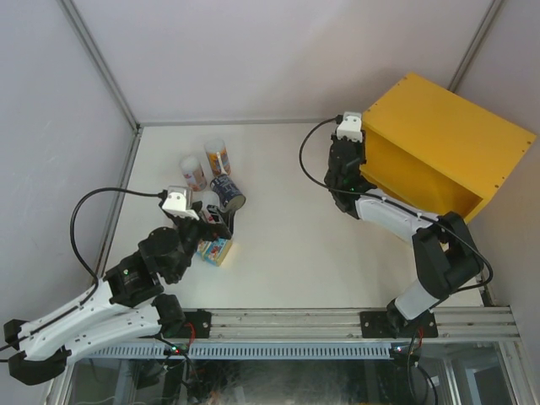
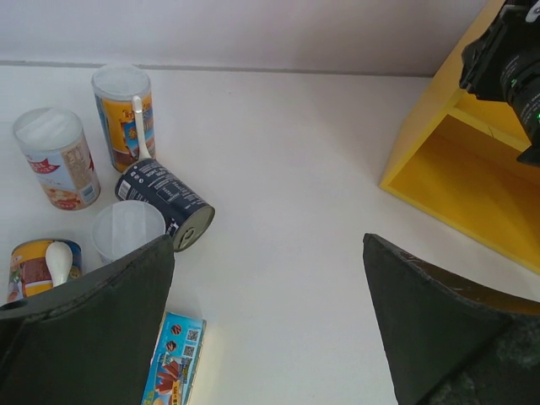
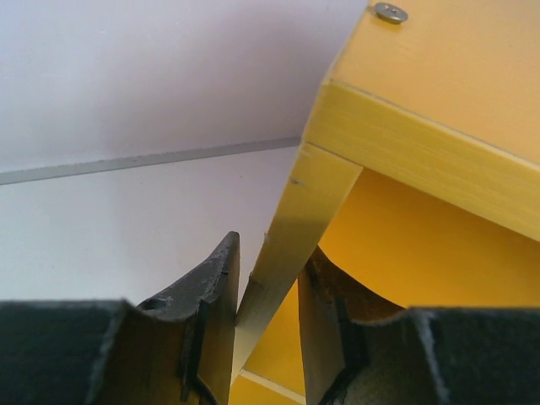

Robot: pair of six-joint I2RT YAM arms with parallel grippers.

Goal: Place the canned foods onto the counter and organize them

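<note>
A yellow two-level shelf (image 1: pixel 447 126) stands at the back right of the white counter. My right gripper is shut on its left side panel (image 3: pixel 291 211), one finger outside and the other inside the compartment. At the left my left gripper stands open, nothing between its fingers. Left of it in the left wrist view are a dark blue can (image 2: pixel 169 198) on its side, an orange-labelled can (image 2: pixel 123 118) with a white spoon, a white-lidded can (image 2: pixel 63 160), a clear-lidded container (image 2: pixel 126 229) and a lying spoon can (image 2: pixel 44 267).
A blue box (image 2: pixel 175 359) lies near the front of the group, partly hidden by the left finger. The middle of the counter (image 1: pixel 283 202) is bare. A wall runs along the back. The shelf's visible compartment is empty.
</note>
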